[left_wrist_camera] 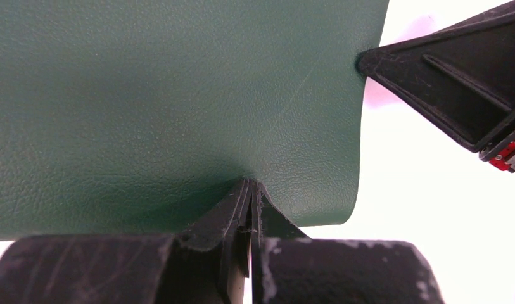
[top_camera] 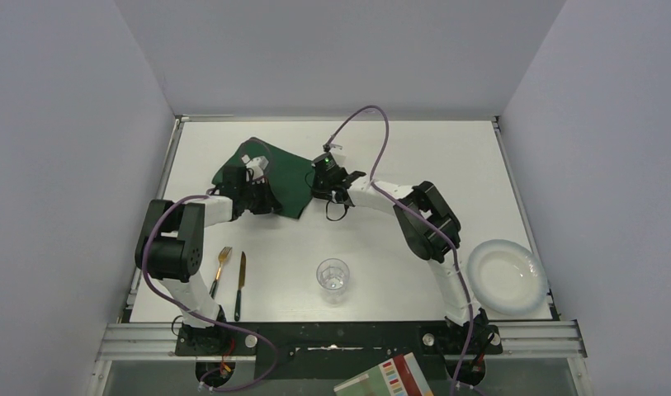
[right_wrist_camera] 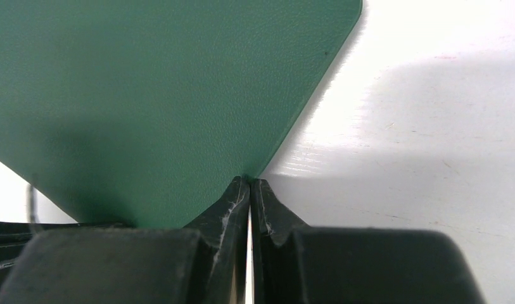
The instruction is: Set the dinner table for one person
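Note:
A dark green leathery mat (top_camera: 290,176) lies at an angle on the white table's back left. My left gripper is shut on its near edge, and the mat creases at the fingertips. Pinched in my right gripper is the mat's right edge; both fingers are together there. A fork (top_camera: 220,270) and a knife (top_camera: 240,285) lie side by side at the front left. Near the front middle stands a clear glass (top_camera: 333,276). The white plate (top_camera: 506,277) rests at the front right corner.
Bare white table (top_camera: 381,272) separates the glass from the right arm. The right back of the table is clear. Grey walls rise on both sides and behind. A colourful booklet (top_camera: 385,376) lies beyond the front edge.

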